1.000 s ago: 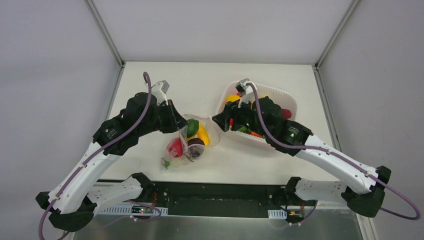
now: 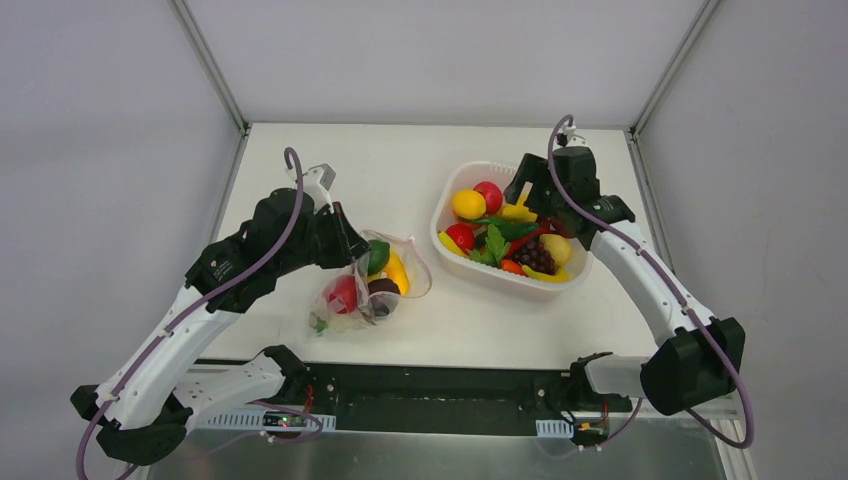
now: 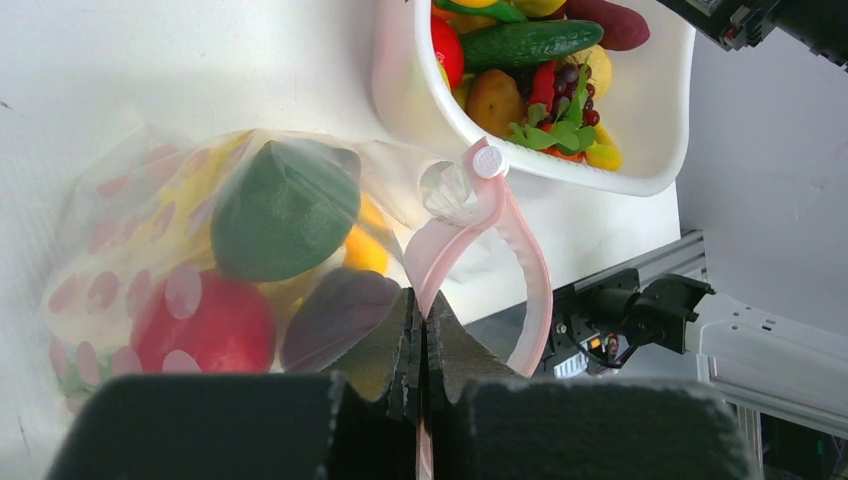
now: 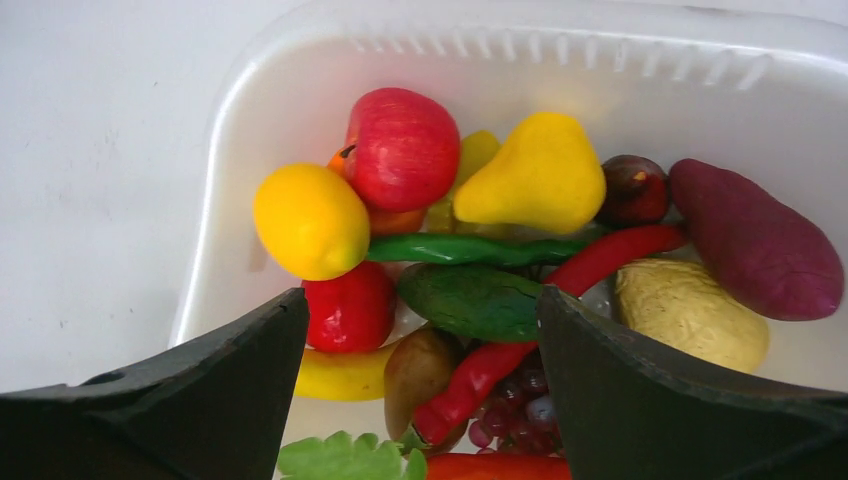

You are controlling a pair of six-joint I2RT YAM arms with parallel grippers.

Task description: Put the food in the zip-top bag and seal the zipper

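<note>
The clear zip top bag (image 3: 90, 290) stands on the table with its mouth spread, holding a green piece (image 3: 285, 210), a red one (image 3: 205, 325), a dark purple one (image 3: 340, 315) and something yellow. My left gripper is shut on the bag's pink zipper rim (image 3: 540, 290), whose white slider (image 3: 488, 162) shows beyond the fingertips. Over the white basket (image 2: 510, 283) of play food, my right gripper stands open with nothing between its fingers. Below it lie a cucumber (image 4: 470, 300), a lemon (image 4: 312, 222), a red apple (image 4: 403, 150) and a yellow pear (image 4: 535, 180).
A purple sweet potato (image 4: 757, 240) and a potato-like yellow piece (image 4: 690, 312) lie at the basket's right side. Bare table (image 2: 440, 335) separates bag and basket in front. Grey walls close off both sides.
My right gripper has moved right and back, from beside the bag's mouth to over the basket. The left arm has held still, and the bag has shifted slightly left.
</note>
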